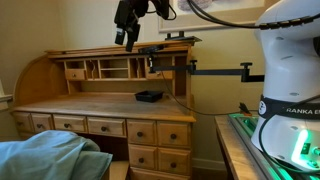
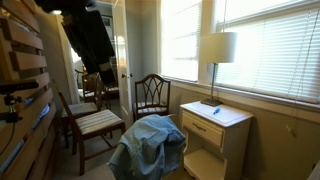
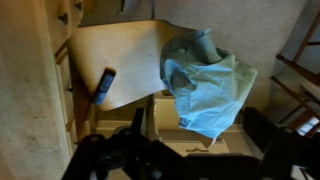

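Observation:
High in front of the wooden desk, my gripper point(image 1: 125, 42) points downward, its fingers apart and nothing visible between them. In the wrist view, dark fingers point(image 3: 137, 122) rise from the bottom edge. A light blue cloth point(image 3: 208, 88) lies crumpled beyond them, well below the gripper. The same cloth point(image 1: 50, 157) appears at the lower left of exterior view 1, and the cloth point(image 2: 150, 148) is draped over something in exterior view 2. On the desk top sits a small black tray point(image 1: 148, 96), apart from the gripper.
The desk point(image 1: 95, 102) has several drawers below and cubbyholes behind. In exterior view 2, a white cabinet point(image 2: 213, 130) carries a lamp point(image 2: 217, 48) by the window, and wooden chairs point(image 2: 95, 123) stand at the left. A dark oblong object point(image 3: 104, 86) lies on pale wood in the wrist view.

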